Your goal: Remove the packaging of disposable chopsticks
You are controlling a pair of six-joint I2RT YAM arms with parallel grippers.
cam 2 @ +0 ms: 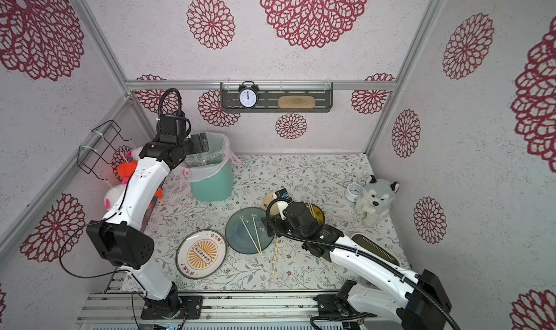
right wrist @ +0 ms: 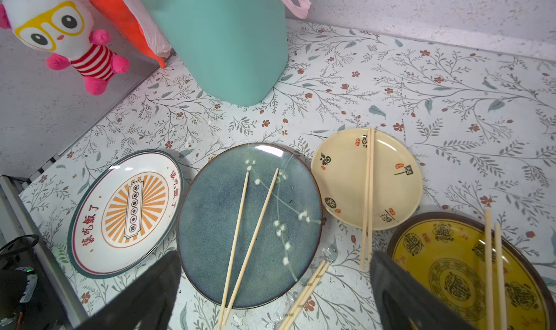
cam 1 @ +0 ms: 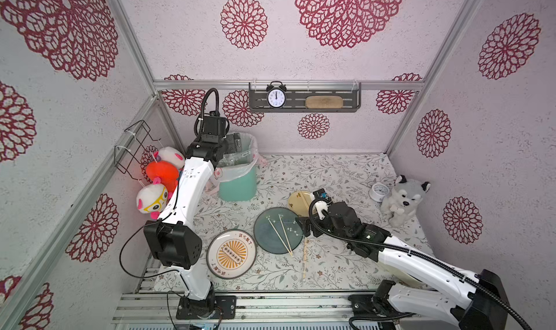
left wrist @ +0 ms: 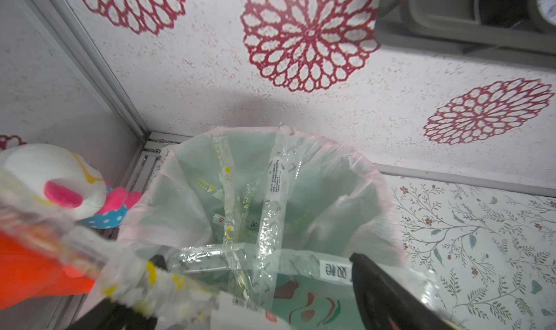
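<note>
My left gripper is open over the teal bin (cam 1: 237, 186). Clear printed wrappers hang inside the bin; one long wrapper (left wrist: 197, 266) lies across the space between the fingers, and a blurred strip (left wrist: 156, 283) crosses close to the camera, its contact with them unclear. Above the table my right gripper (cam 1: 311, 210) hangs open and empty. Below it, a chopstick pair (right wrist: 304, 298) lies on the cloth beside the blue-grey plate (right wrist: 202, 214), with what looks like clear film around it. Two bare chopsticks (right wrist: 237, 237) rest apart on that plate.
A pair of chopsticks lies on the cream plate (right wrist: 341, 179), and another on the brown-yellow plate (right wrist: 422, 237). The white plate (right wrist: 87, 225) is empty. Plush toys (cam 1: 165, 176) crowd the bin's left side. Open cloth lies right of the bin.
</note>
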